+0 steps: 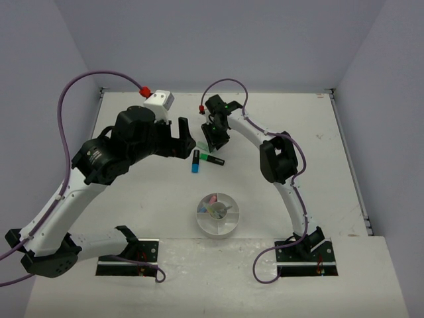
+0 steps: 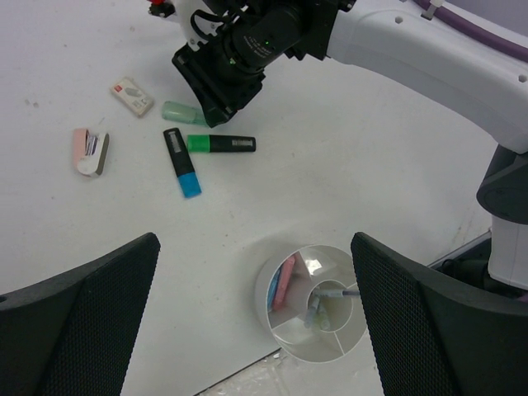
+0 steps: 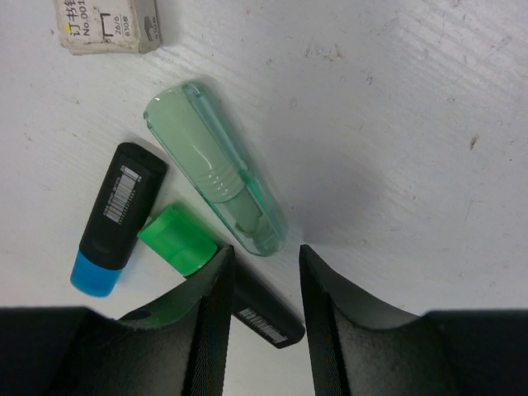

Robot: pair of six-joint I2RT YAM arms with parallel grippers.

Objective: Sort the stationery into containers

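Observation:
A clear green highlighter (image 3: 206,157) lies on the table in the right wrist view, its near end just ahead of my right gripper. The gripper's fingers (image 3: 216,301) stand a narrow gap apart with nothing held between them. Beside the highlighter lie a black marker with a green cap (image 3: 177,239) and a black marker with a blue end (image 3: 120,202). A staple box (image 2: 132,96) and a pink-and-white stapler (image 2: 91,154) are farther left. My left gripper is wide open and empty, high above the table.
A round divided container (image 1: 218,228) stands near the front edge, with several items in its sections and centre cup. My right arm (image 1: 288,192) reaches across the back right of the table. The table around the container's left side is clear.

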